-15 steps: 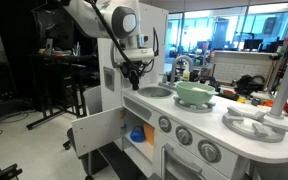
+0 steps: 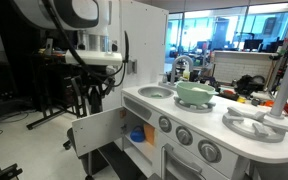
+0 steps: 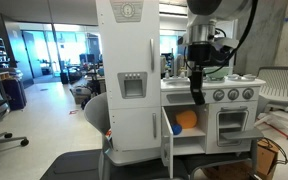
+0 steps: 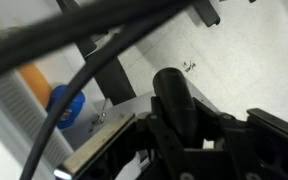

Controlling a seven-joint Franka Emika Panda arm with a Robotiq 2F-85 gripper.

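In exterior view 1 my gripper (image 2: 92, 97) points down above the open cabinet door (image 2: 99, 130) of a white toy kitchen. The second exterior view has the gripper (image 3: 197, 95) in front of the cabinet opening, above an orange round item (image 3: 187, 119) and a blue item (image 3: 176, 129). Looking down in the wrist view, the gripper appears shut on a dark, rounded object held between its fingers. The blue item (image 4: 66, 106) is at the left there.
A green bowl (image 2: 194, 93) stands on the counter beside the sink (image 2: 157, 92). The white fridge unit (image 3: 133, 75) rises beside the arm. Loose cables (image 4: 59, 40) cross the wrist view. A black base frame (image 2: 114, 160) lies below the door.
From over the sink side, the arm has swung left in exterior view 1 and come lower, towards the open door. The door, bowl and cabinet items look unmoved.
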